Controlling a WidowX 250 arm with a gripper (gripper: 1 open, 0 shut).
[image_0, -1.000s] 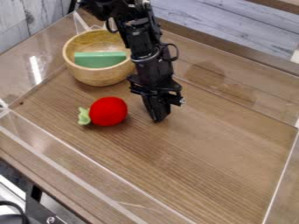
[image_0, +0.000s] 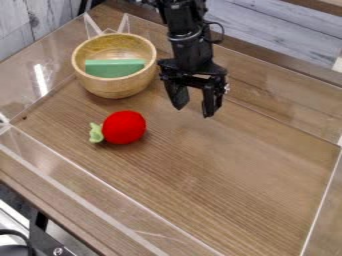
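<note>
My black gripper (image_0: 195, 88) is over the upper middle of the wooden table, to the right of a beige bowl and above right of a red tomato-like object (image_0: 123, 128) with a green top. The gripper's fingers are spread open, with nothing visible held between them. The bowl (image_0: 134, 48) at the upper left holds a light green block (image_0: 114, 67).
The wooden table (image_0: 234, 180) is clear across its right side and lower middle. Raised edges run along the top right and the far right. A dark cable or part lies at the bottom left corner.
My gripper has moved back, up the view away from the tomato-like object and the table's middle. The red object and the bowl appear unmoved.
</note>
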